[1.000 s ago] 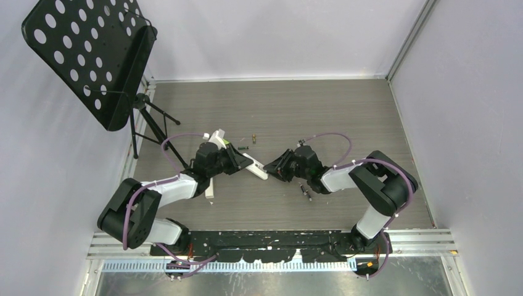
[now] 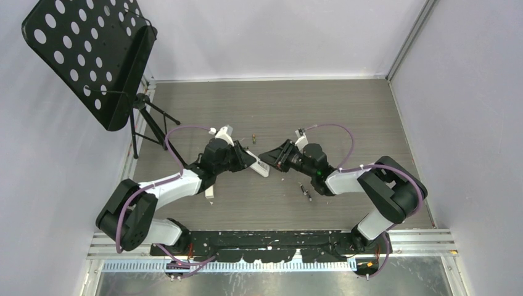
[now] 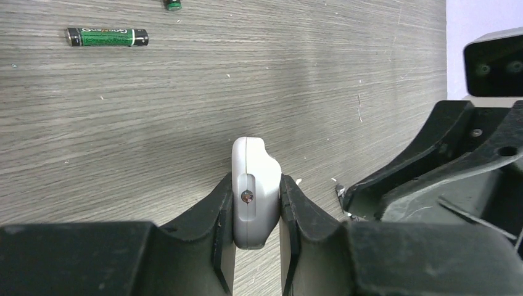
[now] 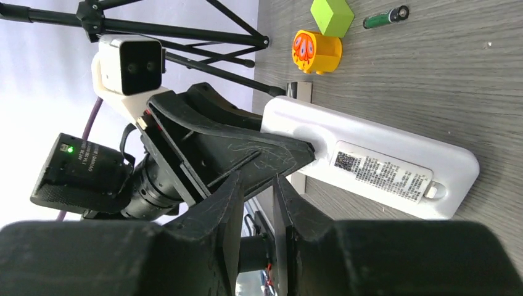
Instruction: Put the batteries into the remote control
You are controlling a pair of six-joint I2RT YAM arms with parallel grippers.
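Observation:
My left gripper is closed on the end of the white remote control, which fills the space between its fingertips in the left wrist view. The remote's label and small latch show in the right wrist view. My right gripper is slightly open beside the remote, nothing between its fingers. A green battery lies on the table, with a second green battery farther off.
A green block and yellow toy lie near a black stand at the left. Small dark pieces lie below the right arm. The back of the table is mostly clear.
Both grippers have shifted slightly, the left toward the right and the right one upward in the top view. The remote has moved slightly right with the left gripper.

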